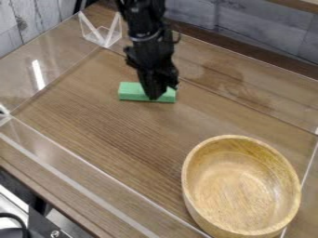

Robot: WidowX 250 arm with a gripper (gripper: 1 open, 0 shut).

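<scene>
The black robot arm reaches down from the top of the view, its gripper (154, 91) low over a green rectangular block (129, 91) lying on the wooden table (99, 139). The gripper is shut, its tip at or just above the block's right part; whether it touches cannot be told. A tan round wooden bowl (240, 184) sits at the lower right.
The middle and left of the table are clear. A pale object (99, 28) is at the back left, and a dark item (10, 223) lies beyond the table's lower-left edge.
</scene>
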